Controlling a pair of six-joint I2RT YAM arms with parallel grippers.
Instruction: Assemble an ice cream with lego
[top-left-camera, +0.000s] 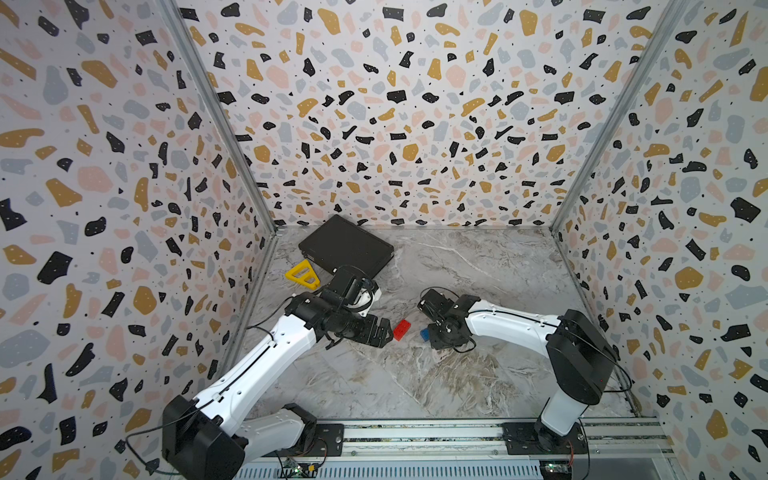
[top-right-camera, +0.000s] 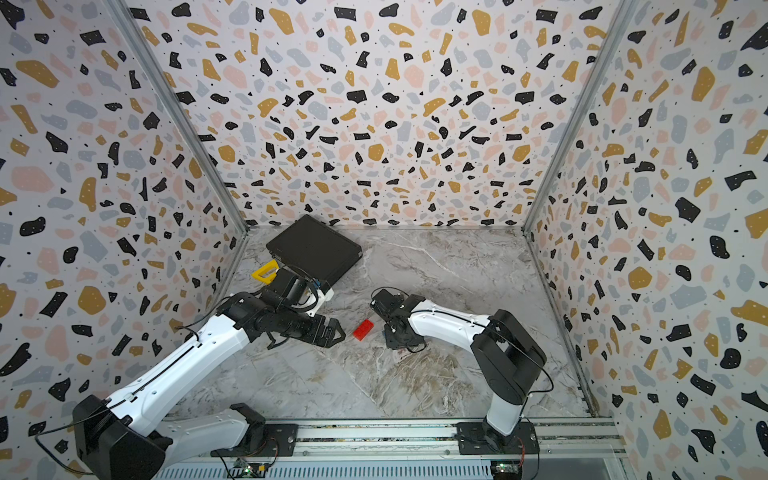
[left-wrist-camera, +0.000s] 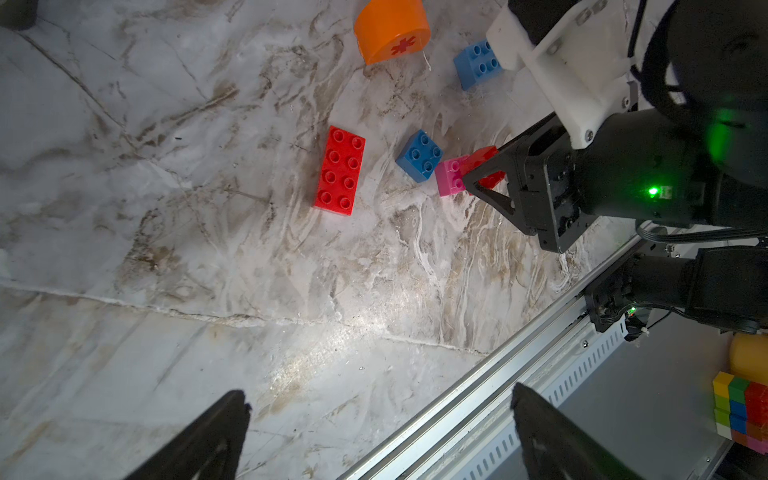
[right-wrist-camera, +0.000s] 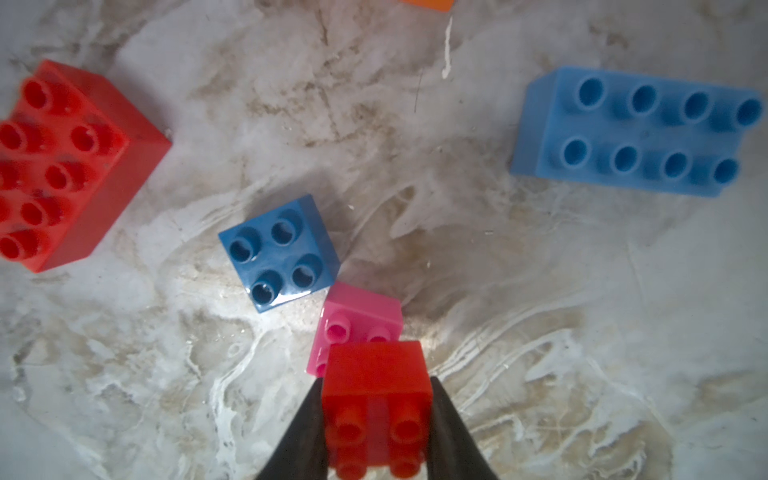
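My right gripper is shut on a small red brick, which partly covers a pink brick below it; the left wrist view shows the same red brick (left-wrist-camera: 481, 162) beside the pink one (left-wrist-camera: 449, 177). A small blue brick (right-wrist-camera: 280, 253) lies against or very near the pink brick's corner. Flat on the table is a long red brick (left-wrist-camera: 340, 170), and a long light-blue brick (right-wrist-camera: 636, 132) lies off to the right. With its fingers wide apart and empty, my left gripper hangs above bare marble, left of the bricks.
An orange piece with a red mark (left-wrist-camera: 393, 32) stands behind the bricks. A black box (top-left-camera: 348, 246) and a yellow frame (top-left-camera: 302, 274) occupy the back left. Several stacked coloured bricks (left-wrist-camera: 740, 408) are beyond the table's front rail. The back right table is clear.
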